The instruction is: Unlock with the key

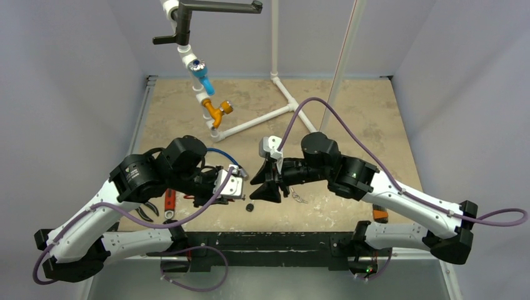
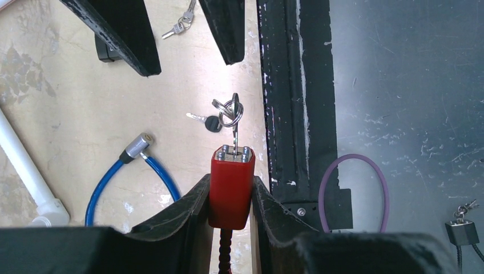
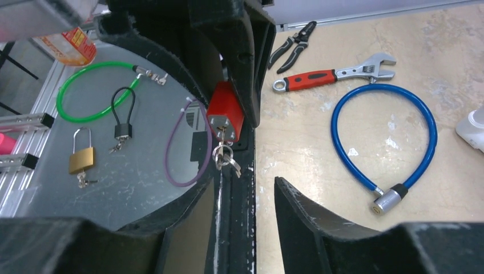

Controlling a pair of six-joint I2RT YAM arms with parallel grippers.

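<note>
A red lock body (image 2: 231, 188) is clamped in my left gripper, which is shut on it. From the lock's metal end face sticks a key, with a key ring (image 2: 231, 117) and spare keys hanging from it. My right gripper faces that end with its fingers part open. In the right wrist view the ring of keys (image 3: 222, 157) appears just beyond the right fingertips, near the left one. Nothing is between the right fingers in the left wrist view. From above, the two grippers nearly meet over the board.
Below lie a blue cable lock (image 3: 435, 131), a red-handled wrench (image 3: 311, 80) and pliers (image 3: 292, 47). A loose black-headed key (image 2: 213, 124) lies on the board. A brass padlock (image 3: 82, 160) and green cable lock (image 3: 85, 119) are on the grey surface. White pipes (image 1: 256, 120) stand behind.
</note>
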